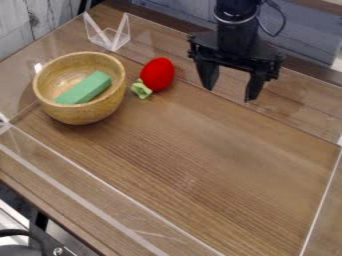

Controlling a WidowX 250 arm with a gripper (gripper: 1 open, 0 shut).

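My gripper (233,70) is a black two-fingered tool at the upper middle right, above the wooden table (201,170); whether it is open or shut is hard to tell. A red oval object (158,73) lies left of it, with a small light-green object (140,89) at its lower left. A wooden bowl (62,76) on the left holds a green block (86,88).
A clear V-shaped plastic piece (110,30) stands at the back left. A back wall borders the table at the upper right. The right and front of the table are clear. A dark object (16,242) shows at the bottom left corner.
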